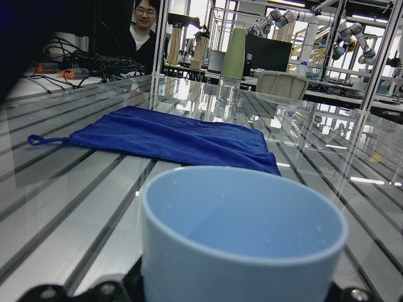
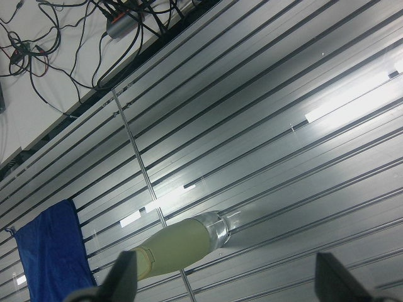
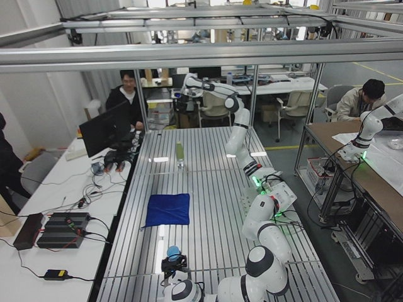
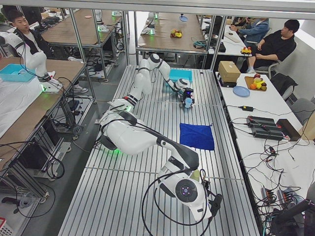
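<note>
A light blue cup [image 1: 242,251] fills the bottom of the left wrist view, between the fingers of my left gripper [image 3: 174,261], low over the near end of the slatted table; whether the fingers grip it I cannot tell. A blue cloth [image 3: 167,209] lies flat in the middle of the table. A pale green bottle [image 3: 179,153] with a clear base stands farther along the table. My right gripper hangs high above that end, pointing down, open, with the bottle and cloth below it.
A side desk [image 3: 69,264] with power units, cables and a monitor runs along the table's left. A light blue bin [image 4: 179,76] sits behind the left gripper. Most of the slatted table [image 4: 98,206] is clear.
</note>
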